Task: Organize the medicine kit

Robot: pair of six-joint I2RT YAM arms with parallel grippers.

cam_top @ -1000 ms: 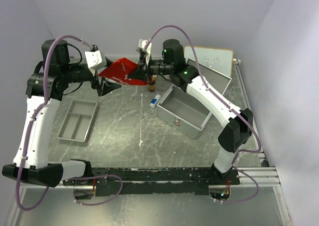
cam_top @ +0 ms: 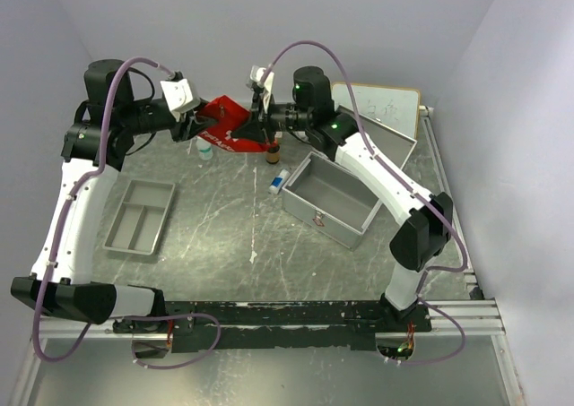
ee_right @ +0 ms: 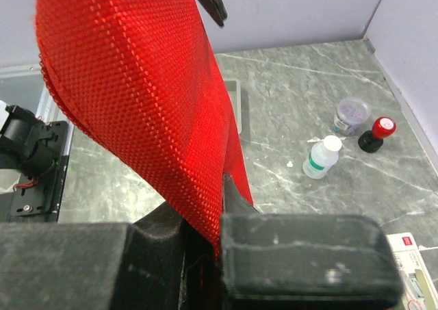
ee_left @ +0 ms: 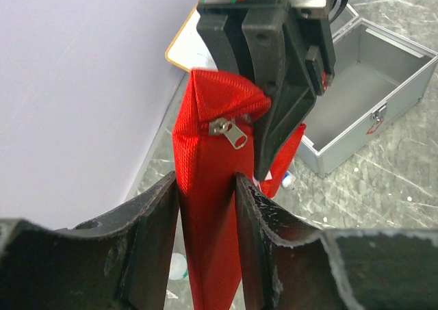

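Note:
A red fabric pouch (cam_top: 229,124) with a zipper pull hangs in the air between both grippers. My right gripper (cam_top: 256,128) is shut on it, its black fingers pressed on the fabric in the right wrist view. My left gripper (cam_top: 197,121) is at the pouch's other end; in the left wrist view its fingers (ee_left: 280,255) stand on either side of the red fabric (ee_left: 209,152) near the zipper, part open or closing, and whether they grip it is unclear.
An open grey case (cam_top: 327,231) stands right, a whiteboard (cam_top: 377,97) behind it. A grey divided tray (cam_top: 126,245) lies left. A white bottle (ee_right: 320,161), clear tub (ee_right: 350,115), red-capped bottle (ee_right: 371,137) and brown bottle (cam_top: 273,156) stand at the back. The front middle is clear.
My left gripper has moved toward the back, onto the pouch's end. The right arm has barely moved.

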